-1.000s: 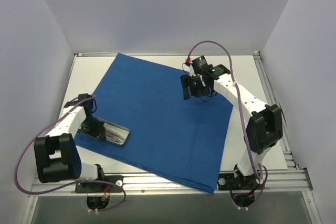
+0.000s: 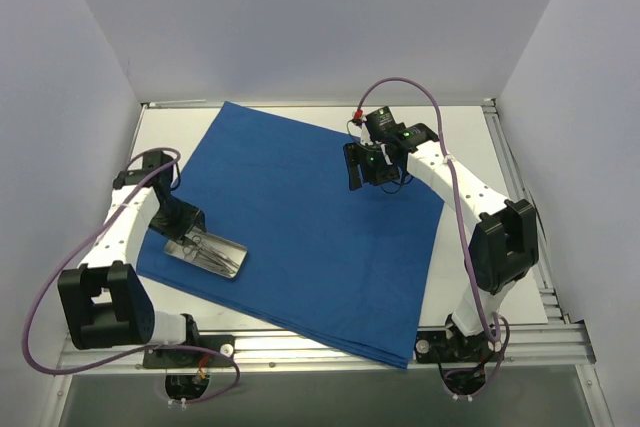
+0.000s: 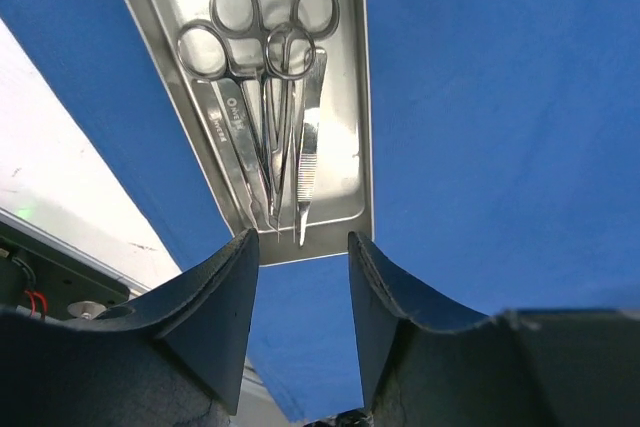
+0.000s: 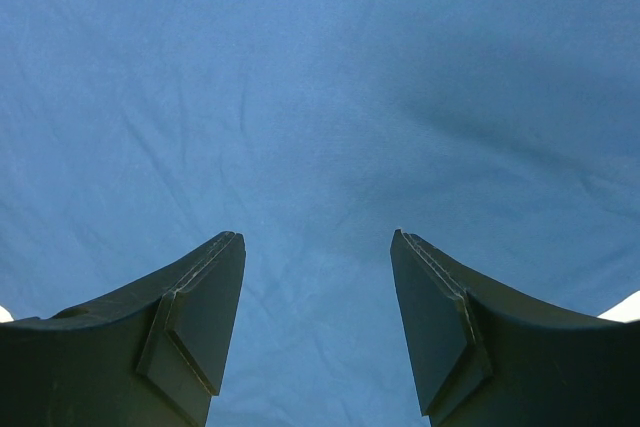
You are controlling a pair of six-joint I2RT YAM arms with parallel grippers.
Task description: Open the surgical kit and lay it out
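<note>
A steel tray (image 2: 228, 247) lies at the lower left of the blue drape, holding several instruments: ring-handled scissor-type tools (image 3: 231, 25) and flat forceps (image 3: 309, 127), grouped together inside it. My left gripper is above the tray's end with its fingers parted and nothing between them; in the top view it covers part of the tray's left end. My right gripper hangs open over the upper right area of the drape, with only bare cloth below it.
The blue drape (image 2: 290, 217) is clear across the middle and right. White table surface (image 2: 170, 127) borders it, with a metal rail (image 2: 300, 337) along the front edge and walls on the sides and back.
My left gripper has risen and shifted toward the back from its lower place on the tray, uncovering more of it. The right arm has not moved.
</note>
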